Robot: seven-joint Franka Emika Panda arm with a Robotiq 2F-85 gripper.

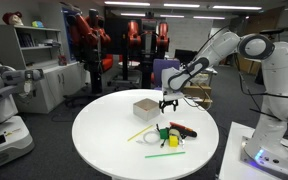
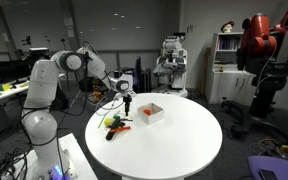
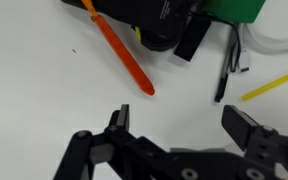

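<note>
My gripper hangs above the white round table, just right of the open cardboard box. In the wrist view, the gripper stands open with its fingers wide apart and nothing between them. Bare white table shows below the gap. An orange stick-like tool lies beyond the left finger, beside a black object. Part of a green object shows at the top edge. A yellow stick lies to the right. From the second exterior view, something orange-red shows inside the box.
Close together on the table are a yellow block, a green object, a dark red-and-black tool and a white cable ring. A green stick lies nearer the front edge. The table's left side is clear.
</note>
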